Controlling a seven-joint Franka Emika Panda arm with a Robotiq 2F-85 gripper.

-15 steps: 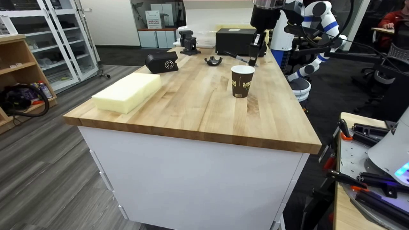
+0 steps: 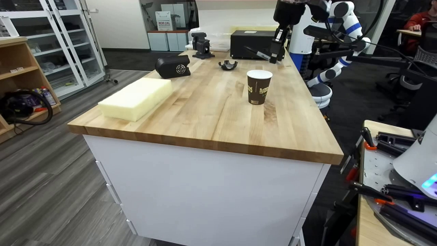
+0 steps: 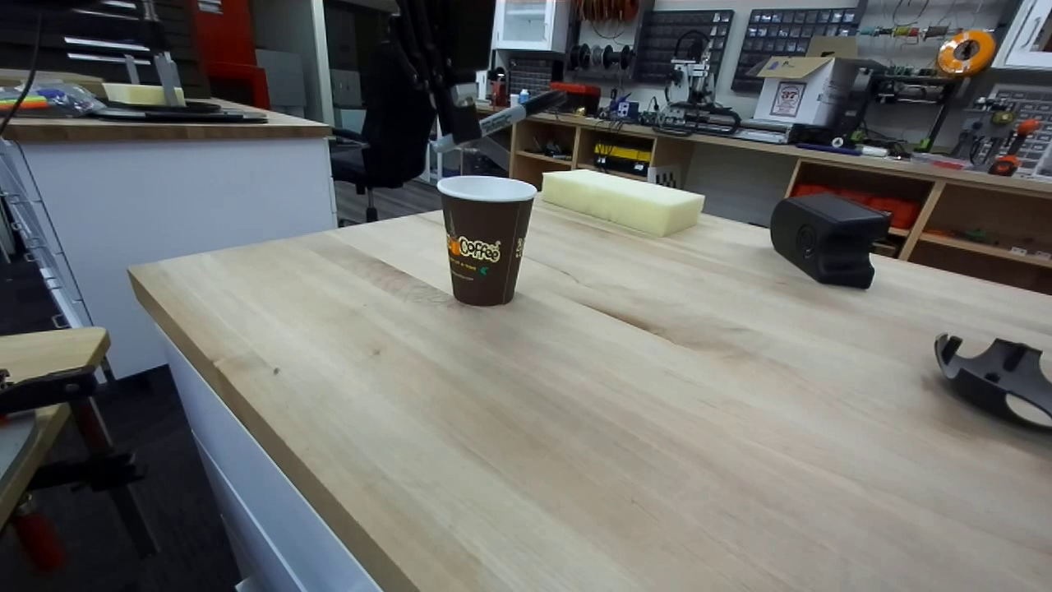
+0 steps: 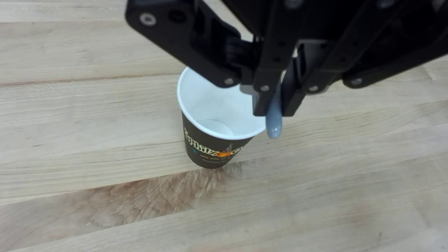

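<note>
My gripper (image 2: 274,60) hangs in the air above the wooden worktop, shut on a grey marker with a black end. The marker (image 3: 505,118) sticks out sideways, tilted, in exterior view 2. Seen from the wrist, its rounded grey end (image 4: 273,124) pokes out between the finger pads. A brown paper coffee cup (image 3: 483,247) with a white rim stands upright on the worktop. Its inside (image 4: 216,107) looks white and empty where it shows; the gripper covers part of the rim in the wrist view. The marker is outside the cup.
On the worktop (image 2: 196,127) lie a pale yellow foam block (image 2: 137,98), a black housing (image 2: 172,67) and a curved black part (image 2: 227,65). A black box (image 2: 253,44) stands at the back. Bare wood surrounds the cup.
The gripper has risen and shifted slightly right in exterior view 1, carrying the marker with it. The cup and the other objects stay where they were.
</note>
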